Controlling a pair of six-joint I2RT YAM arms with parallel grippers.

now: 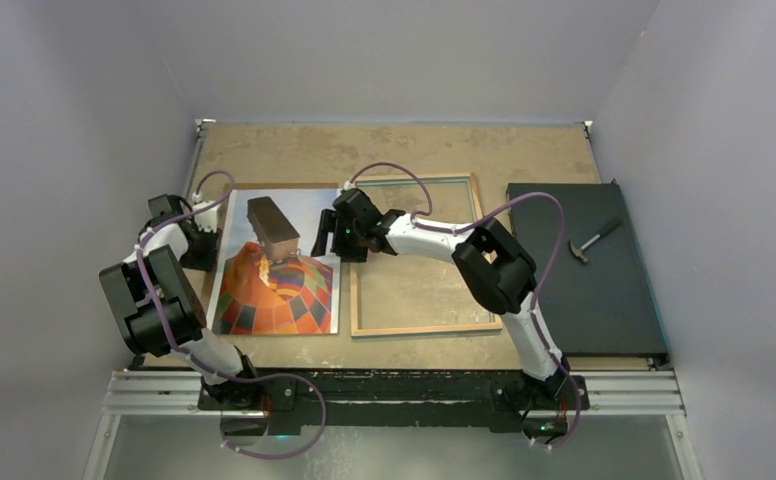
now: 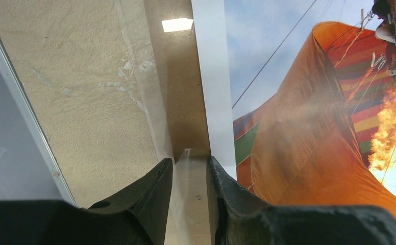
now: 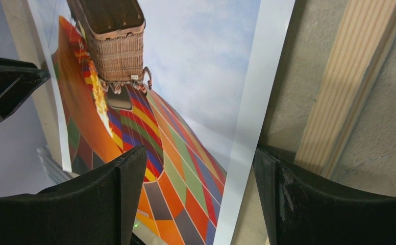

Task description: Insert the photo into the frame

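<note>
The hot-air balloon photo (image 1: 274, 300) with white border lies flat on a brown board (image 2: 178, 92) on the left of the table. The wooden frame (image 1: 421, 330) lies just right of it. My left gripper is part open at the photo's left edge, fingertips low over the exposed strip of board. My right gripper stands open over the photo's right side, one finger at its white edge beside the frame's wooden rail (image 3: 333, 87).
A dark mat (image 1: 579, 300) with a hammer (image 1: 594, 238) lies to the right. The back of the table is clear. Grey walls border both sides.
</note>
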